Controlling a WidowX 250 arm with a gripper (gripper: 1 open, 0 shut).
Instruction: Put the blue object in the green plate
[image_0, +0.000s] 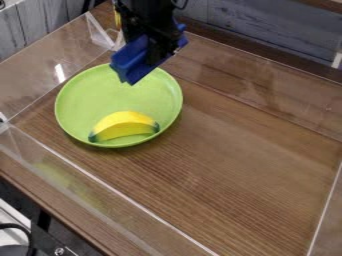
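Note:
A blue object (134, 62) hangs from my gripper (158, 44), whose dark fingers are shut on it. Both are above the upper edge of the green plate (94, 90), and the object overlaps the plate's far rim in the view. How high it hangs is hard to judge. In the lower part of the plate lies a yellow banana (124, 126). The arm hides part of the blue object's upper side.
Behind the arm, a can is almost wholly hidden at the top left. Clear plastic walls (38, 75) border the wooden table (227, 150) on the left. To the right of the plate the table is bare.

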